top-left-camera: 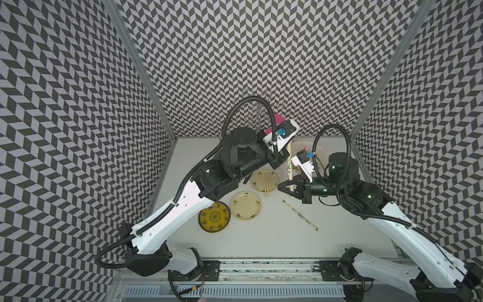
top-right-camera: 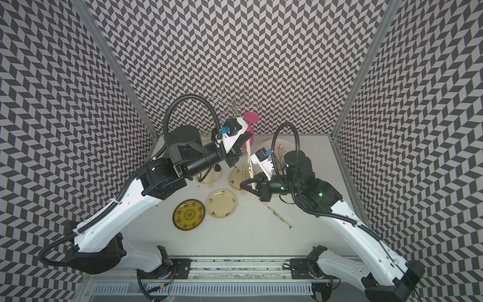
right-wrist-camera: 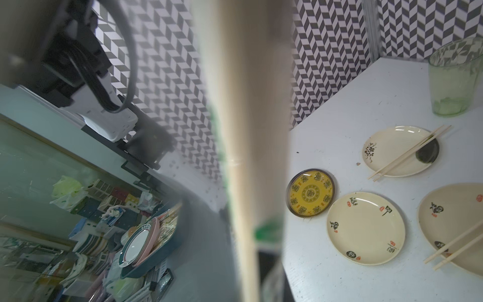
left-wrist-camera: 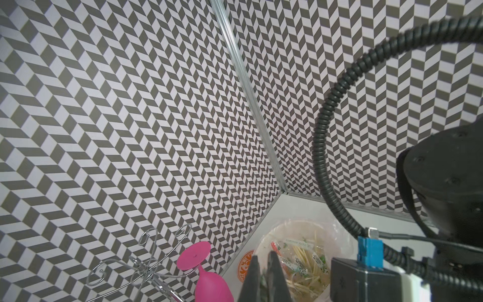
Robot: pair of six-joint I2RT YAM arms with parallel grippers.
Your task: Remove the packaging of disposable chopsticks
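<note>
A wrapped chopstick pair stands nearly upright between my two grippers, filling the middle of the right wrist view, with pale wood and green print. My left gripper is at its upper end, my right gripper at its lower end. Both look shut on it, though the fingertips are small or partly hidden. Another wrapped pair lies on the table. Bare chopsticks rest on two of the plates.
Several plates cover the centre and left; a green glass stands behind. A bag of wrappers sits back right, beside a pink object and a wire rack. The front right is mostly clear.
</note>
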